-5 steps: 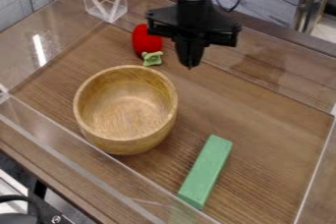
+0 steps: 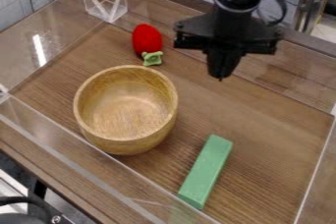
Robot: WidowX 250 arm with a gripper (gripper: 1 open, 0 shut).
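My black gripper (image 2: 225,49) hangs over the upper middle of the wooden table, to the right of a red object (image 2: 145,39) with a small green piece (image 2: 152,58) beside it. It looks shut, with nothing visible between its fingers. A wooden bowl (image 2: 125,109) stands at the lower left. A green block (image 2: 206,172) lies at the lower right.
A clear wire-like holder (image 2: 105,2) sits at the back left. The table (image 2: 262,120) is otherwise bare on the right and in the middle. Rails and edges border it at the back and left.
My gripper has moved to the right, away from the red object, which is now more fully in view. The objects on the table look unmoved.
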